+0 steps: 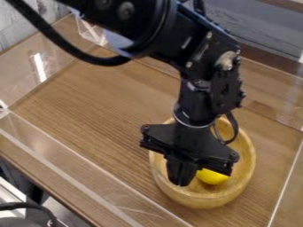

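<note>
My black gripper (180,167) points down into a round wooden bowl (198,199) at the lower right of the view. A yellow object (213,177) lies in the bowl at the right of the fingertips, partly hidden by the gripper. The fingers are dark and overlap, so I cannot make out clearly whether they are closed or whether anything is between them.
The wooden counter (89,115) is clear to the left of the bowl. Its front edge runs along the lower left, with a dark cable there. A wall edge runs along the back right.
</note>
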